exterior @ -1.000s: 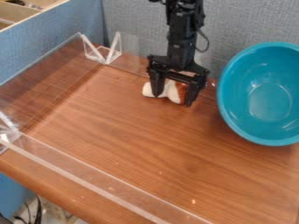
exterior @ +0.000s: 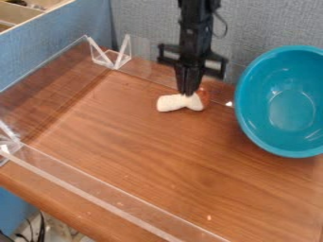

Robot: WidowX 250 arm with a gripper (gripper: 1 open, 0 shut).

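Observation:
My black gripper (exterior: 188,87) hangs at the back centre, its fingertips shut and just above a white cylindrical object (exterior: 175,102) lying on its side on the wooden surface (exterior: 139,170). The object has an orange-red part at its right end, partly behind the fingertips. Nothing shows held between the fingers.
A large blue bowl (exterior: 280,104) stands at the right, against the grey back wall. Clear plastic barriers with white brackets (exterior: 111,57) line the back and left edges. The middle and front of the surface are clear.
My gripper has risen from around the white object, which now shows more fully beneath it, and its fingers have closed together.

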